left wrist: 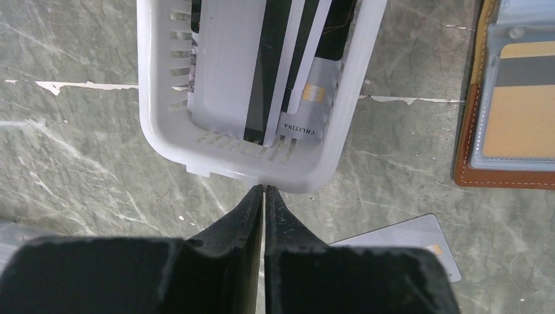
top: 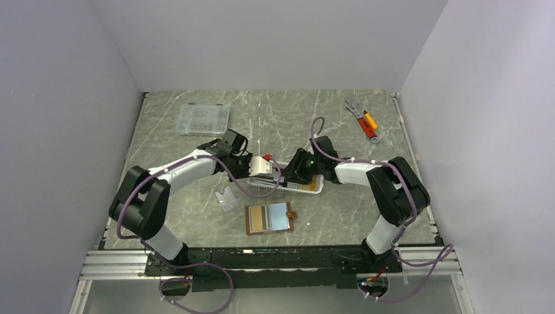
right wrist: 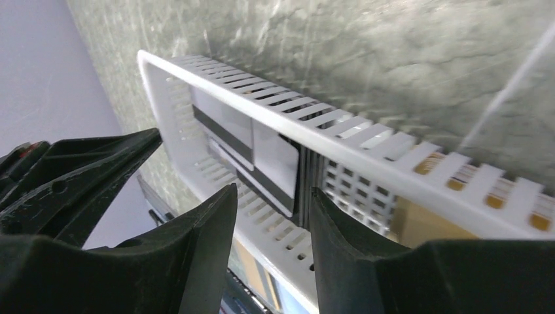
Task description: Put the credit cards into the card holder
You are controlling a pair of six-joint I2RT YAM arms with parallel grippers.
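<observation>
A white plastic basket (left wrist: 357, 78) holds several stacked cards (left wrist: 229, 72), white with dark stripes, plus a tan one at its right end. My left gripper is shut at the basket's end; what lies between its fingertips is hard to see. My right gripper stands open over the basket, no card visibly between its fingers. A brown card holder (top: 268, 218) with tan and pale blue sleeves lies in front of the basket. A loose white card (left wrist: 393, 235) lies on the table left of the holder.
A clear compartment box (top: 202, 119) lies at the back left. Pliers (top: 366, 127) and an orange-handled tool (top: 370, 119) lie at the back right. Walls bound the table on the sides and back; the front right is fairly clear.
</observation>
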